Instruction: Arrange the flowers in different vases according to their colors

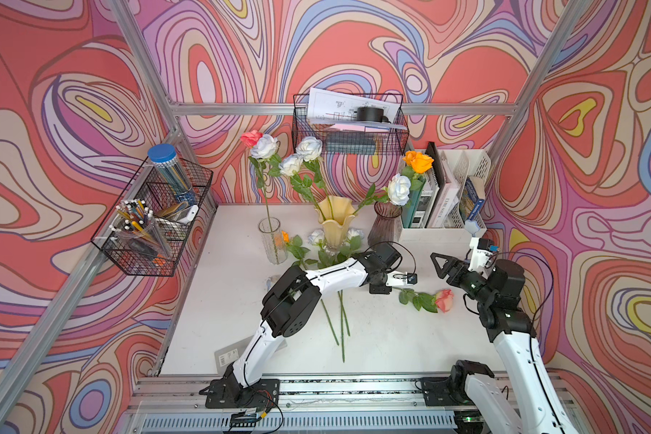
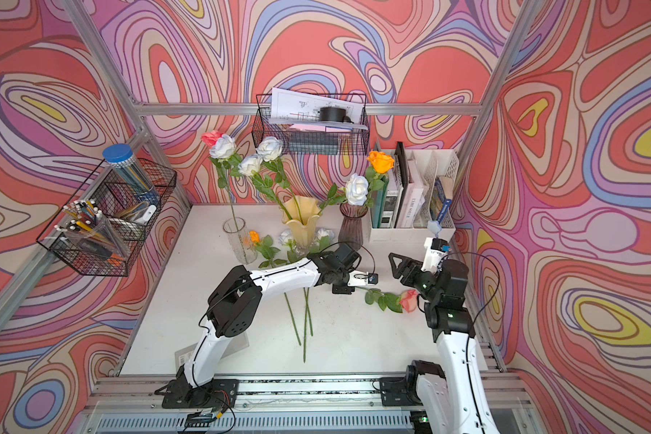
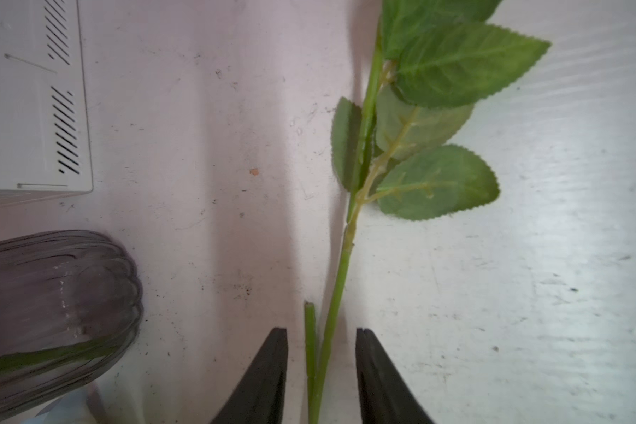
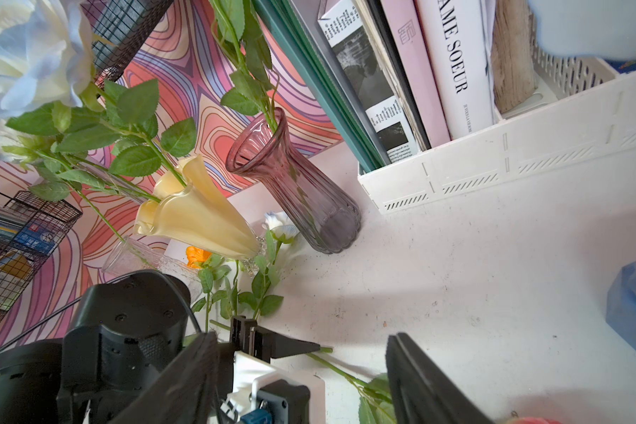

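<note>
A pink rose (image 1: pixel 443 300) lies on the table with its leaves and stem pointing left. My left gripper stands part open above that green stem (image 3: pixel 339 282), fingers on either side of it in the left wrist view. My right gripper is open over the right side, nothing between its fingers. White roses (image 1: pixel 309 148) rise from the cream vase (image 1: pixel 335 220). A clear vase (image 1: pixel 271 238) at left holds a pink rose (image 1: pixel 251 138). The purple vase (image 4: pixel 311 190) carries an orange rose (image 1: pixel 418 162); a white rose (image 1: pixel 398 189) shows beside it.
Loose flowers, including an orange rose (image 4: pixel 198 256) and a white one (image 4: pixel 281 224), lie before the vases, stems (image 1: pixel 342 329) toward the front. A white book holder (image 4: pixel 487 162) stands back right. Free table lies at front right.
</note>
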